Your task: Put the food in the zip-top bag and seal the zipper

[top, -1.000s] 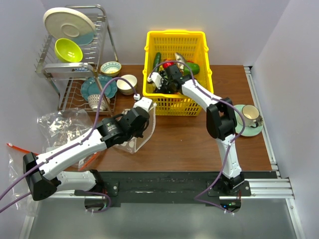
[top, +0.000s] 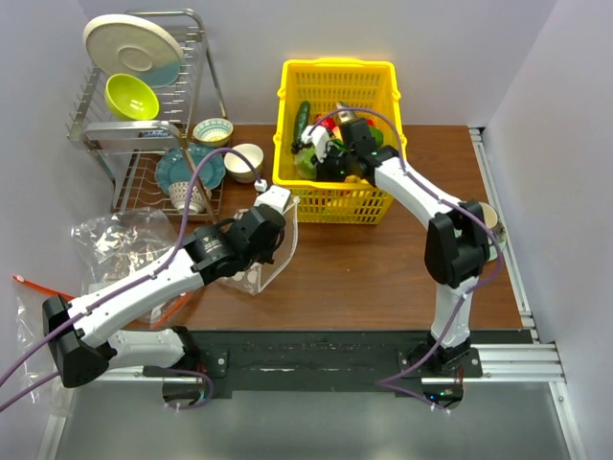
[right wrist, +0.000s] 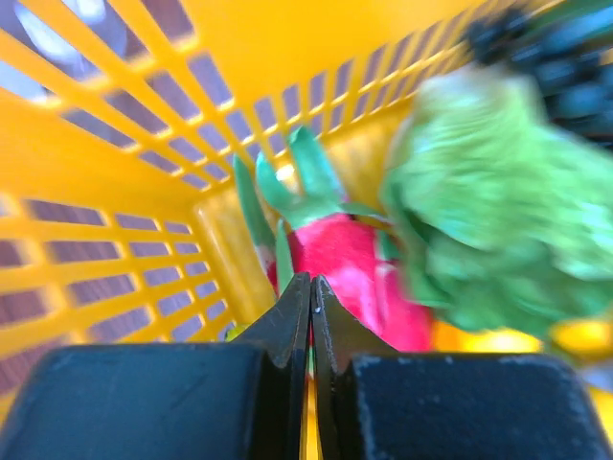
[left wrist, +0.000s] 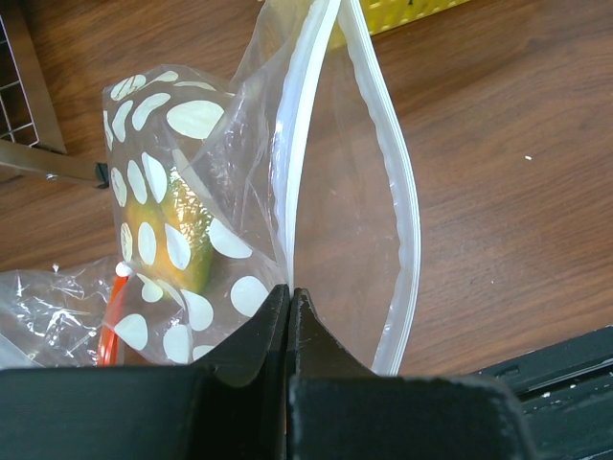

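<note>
The clear zip bag [left wrist: 194,244] with white leaf-shaped prints has its mouth spread apart, and a yellow-green food item [left wrist: 180,230] shows inside it. One white zipper edge [left wrist: 305,125] runs down to my left gripper, which is shut on it; the opposite edge hangs free. Inside the yellow basket [top: 337,75], my right gripper is shut, and nothing shows between its fingertips. Just beyond those tips is a pink-red fruit [right wrist: 335,254] with green leaf tips. A pale green leafy vegetable [right wrist: 498,182], blurred, lies to its right.
A dish rack [top: 153,125] and a bowl [top: 243,163] stand left of the basket. Clear plastic with an orange strip [top: 174,309] lies at the left. A cup [top: 488,217] is at the right, partly behind my right arm. The middle-front table is bare.
The fingers of my right gripper closed at the pink-red fruit without catching hold of it. Over the basket, my right gripper has shifted right, its forearm swinging right to cover part of the cup. The left arm and bag look unmoved.
</note>
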